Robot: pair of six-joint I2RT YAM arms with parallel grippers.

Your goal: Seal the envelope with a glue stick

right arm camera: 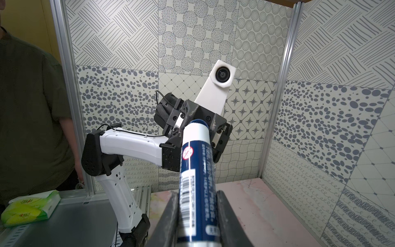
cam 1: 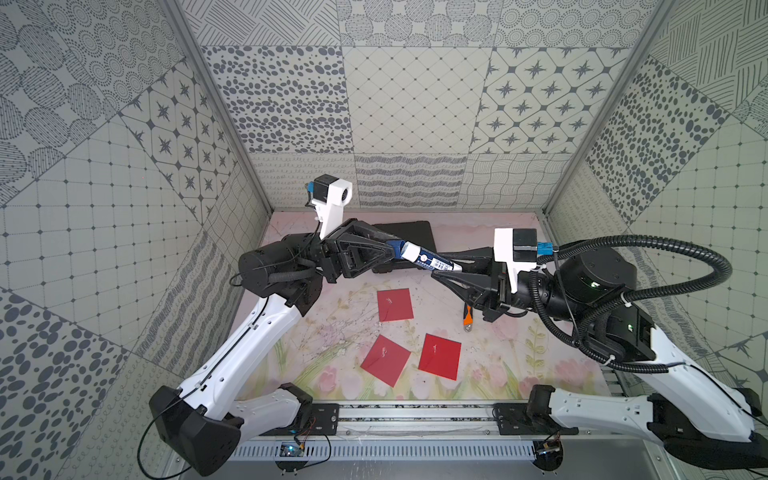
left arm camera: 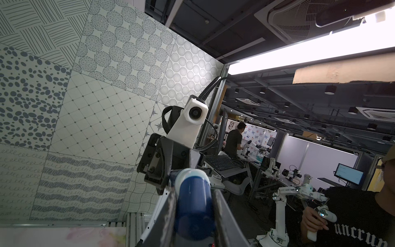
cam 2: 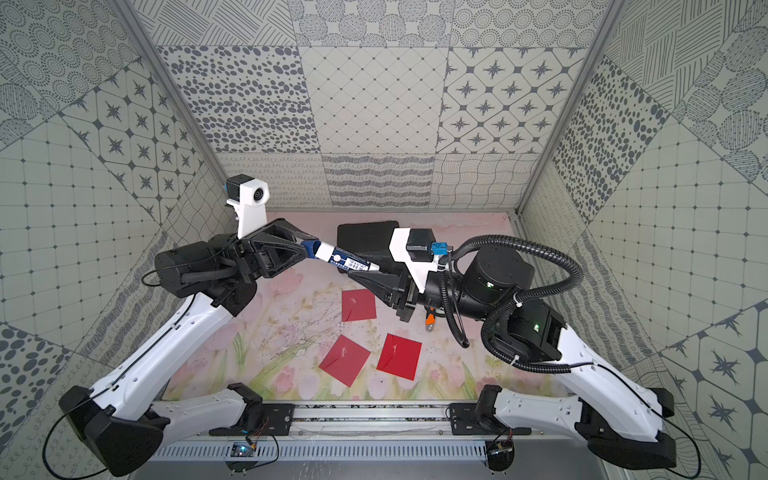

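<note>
A glue stick (cam 1: pixel 428 258) with navy label and blue cap is held level in the air between both arms. My right gripper (cam 1: pixel 444 270) is shut on its barrel, which fills the middle of the right wrist view (right arm camera: pixel 197 185). My left gripper (cam 1: pixel 393 249) surrounds the blue cap (left arm camera: pixel 193 205) at the other end; whether it grips it is hard to tell. Below on the table lie red square pieces of paper or envelopes (cam 1: pixel 439 356) and a third red square (cam 1: pixel 394 304) farther back.
A dark pad (cam 2: pixel 366 236) lies at the back of the floral table (cam 1: pixel 296 360), partly hidden by the arms. An orange-handled item (cam 1: pixel 468 318) lies below the right arm. Patterned walls enclose the table.
</note>
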